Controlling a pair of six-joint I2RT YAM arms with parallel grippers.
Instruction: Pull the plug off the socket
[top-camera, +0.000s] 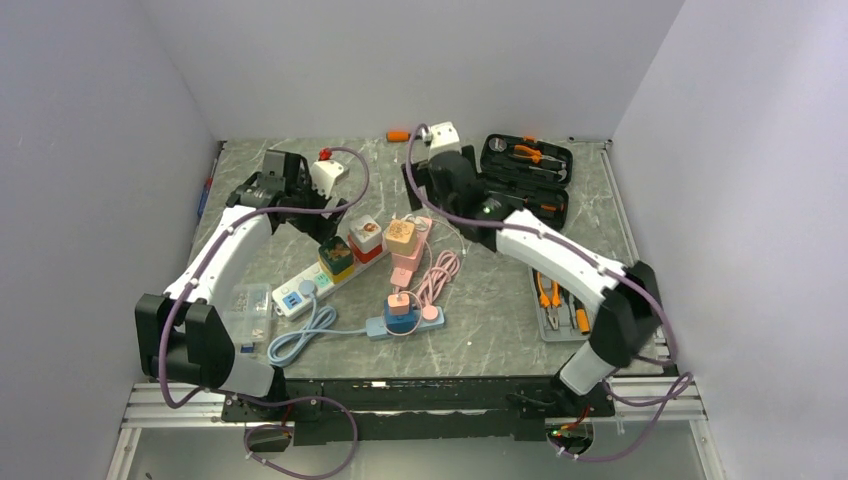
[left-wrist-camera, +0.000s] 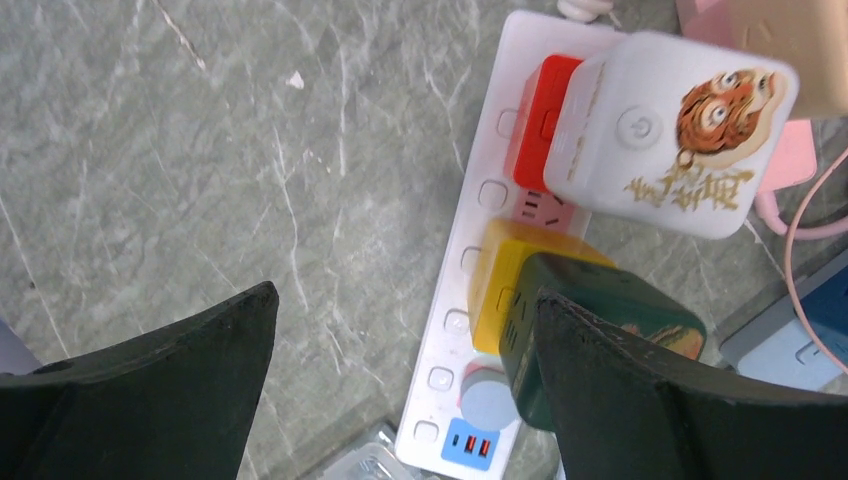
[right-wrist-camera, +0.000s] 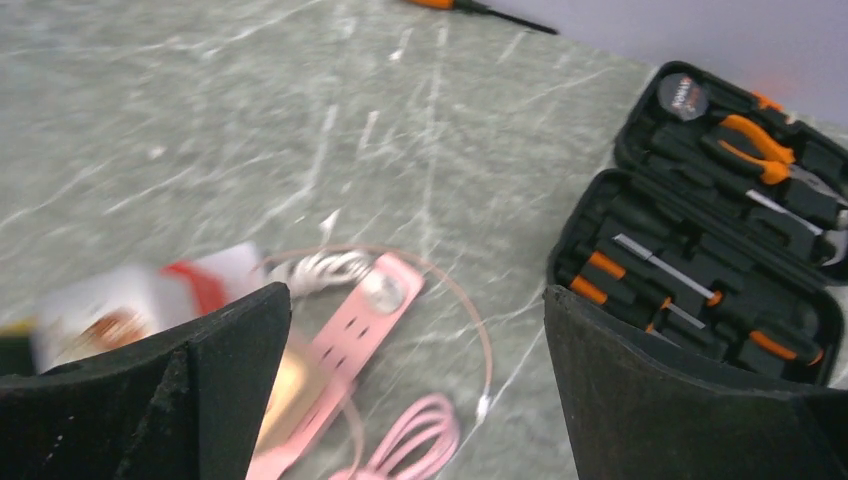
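Observation:
A white power strip (left-wrist-camera: 430, 390) carries a yellow-and-green plug cube (left-wrist-camera: 494, 290), a red-and-white cube (left-wrist-camera: 670, 130) and a round plug (left-wrist-camera: 488, 398). My open left gripper hangs over it, its right finger overlapping the green cube in the wrist view. A pink strip (right-wrist-camera: 360, 320) holds a tan cube (top-camera: 401, 237); a blue strip (top-camera: 378, 326) holds a peach plug (top-camera: 398, 305). My open right gripper is raised behind the pink strip; its wrist view is partly blurred.
Black toolboxes (top-camera: 525, 200) lie at the back right, a grey tray (top-camera: 553, 330) of tools at the front right, a clear box (top-camera: 245, 305) at the left. Bare table lies right of the blue strip.

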